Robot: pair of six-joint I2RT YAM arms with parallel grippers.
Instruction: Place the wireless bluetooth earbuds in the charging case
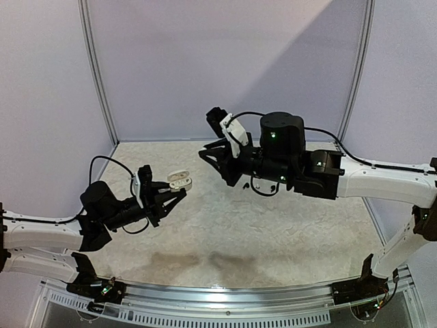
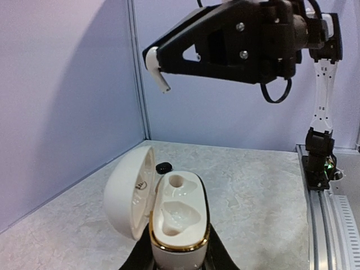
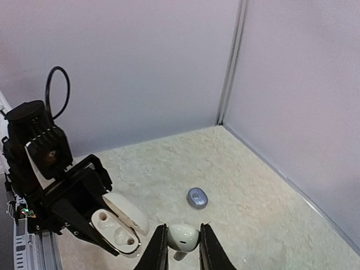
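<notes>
The white charging case (image 1: pixel 180 183) is held up in my left gripper (image 1: pixel 179 194), which is shut on it. Its lid (image 2: pixel 121 194) stands open, and both wells in the body (image 2: pixel 179 222) look empty. My right gripper is shut on a white earbud (image 3: pixel 182 236), raised to the right of the case in the top view. In the left wrist view the earbud's stem (image 2: pixel 158 73) hangs down from the fingertips, above and beyond the case.
A grey-blue rounded object (image 3: pixel 197 198) lies on the table (image 3: pixel 259 219). A small black object (image 2: pixel 163 167) lies farther right. The front of the table is clear.
</notes>
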